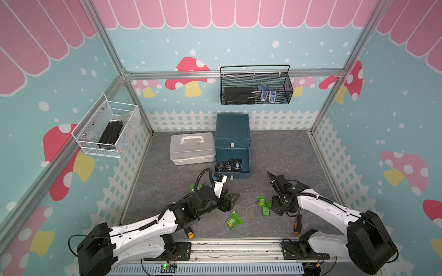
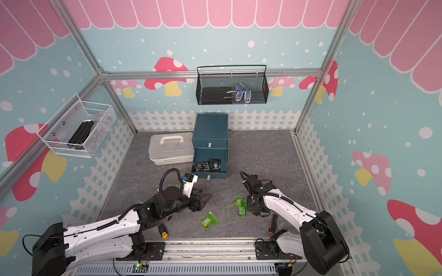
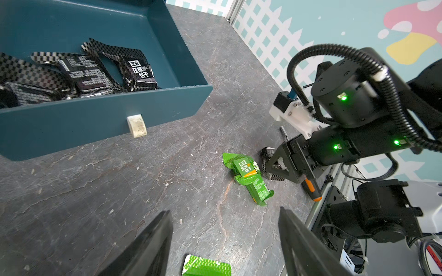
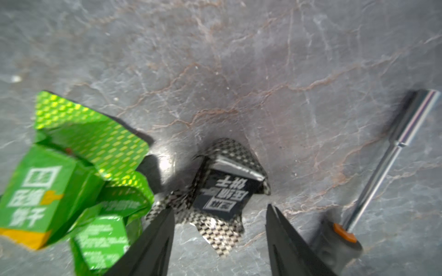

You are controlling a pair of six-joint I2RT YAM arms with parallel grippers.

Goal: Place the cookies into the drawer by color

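Observation:
A black-wrapped cookie [image 4: 225,193] lies on the table below my right gripper, whose fingers are apart on either side of it in the right wrist view. Two green-wrapped cookies [image 1: 263,202] [image 1: 266,211] lie together just left of that gripper. Another green cookie [image 1: 234,220] rests nearer the front edge, and one more [image 1: 193,187] shows partly behind the left arm. My left gripper hangs open over bare table, nothing between its fingers. Several black cookies [image 3: 138,71] fill the pulled-out lower drawer [image 3: 110,110] of the teal cabinet [image 1: 232,128].
A screwdriver [image 4: 377,179] lies right of the black cookie. An orange-tipped tool [image 1: 189,233] is partly under the left arm. Left of the cabinet stands a grey case [image 1: 192,149]. Bare table [image 1: 280,151] extends to the cabinet's right.

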